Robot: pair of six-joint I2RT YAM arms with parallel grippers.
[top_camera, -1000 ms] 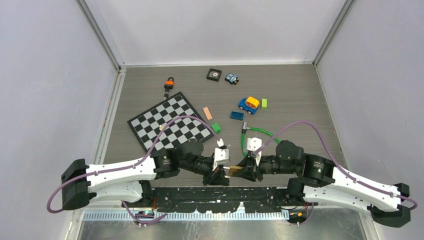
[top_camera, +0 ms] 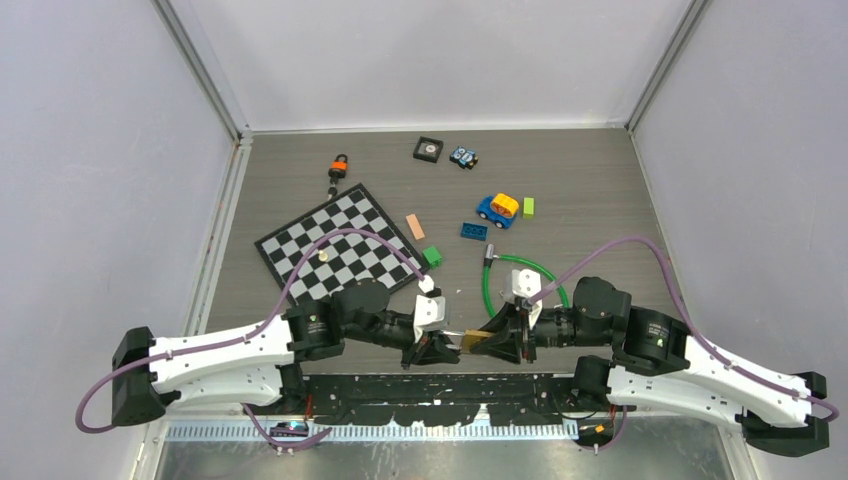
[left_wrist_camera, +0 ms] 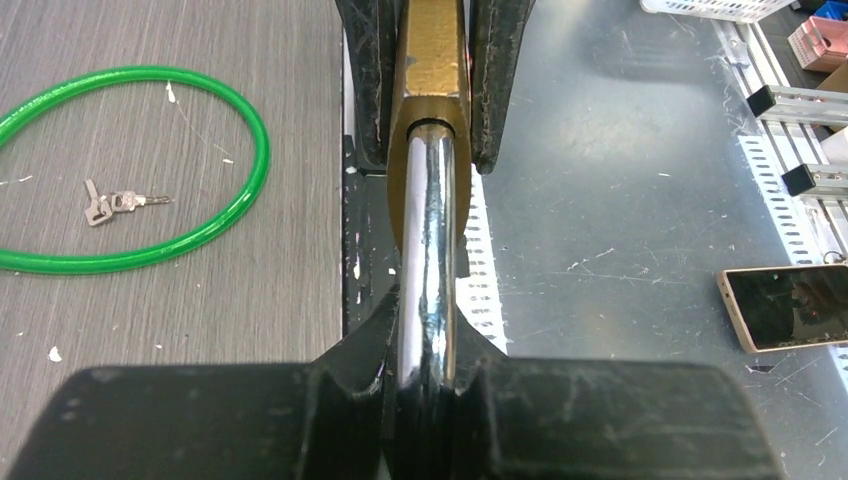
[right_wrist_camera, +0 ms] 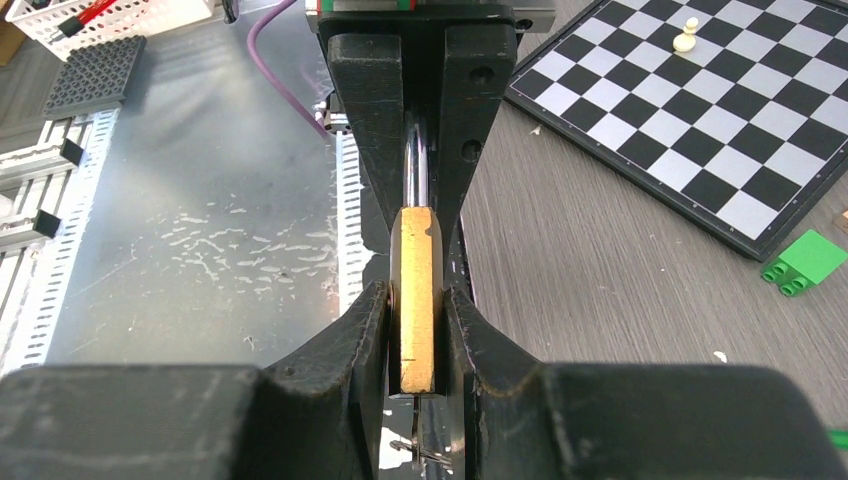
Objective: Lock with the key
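Note:
A brass padlock (right_wrist_camera: 417, 300) with a steel shackle (left_wrist_camera: 430, 250) is between my two grippers at the front edge, low in the top view. My left gripper (top_camera: 448, 346) is shut on the shackle, seen along its length in the left wrist view. My right gripper (top_camera: 480, 342) is shut on the brass body, which shows between its fingers in the right wrist view. A thin metal piece pokes out below the body there, its shape unclear. A pair of keys (left_wrist_camera: 125, 202) lies inside the green cable loop (left_wrist_camera: 250, 150) in the left wrist view.
A chessboard (top_camera: 300, 220) lies at left, with an orange-black object (top_camera: 338, 168) behind it. A green brick (top_camera: 433, 256), blue brick (top_camera: 474, 230) and toy cars (top_camera: 497, 208) lie in the middle and back. A phone (left_wrist_camera: 785, 305) lies on the metal surface.
Both arms have shifted slightly with the padlock between them, the right one toward the right and the left one toward the left. The loose objects on the table stand unchanged.

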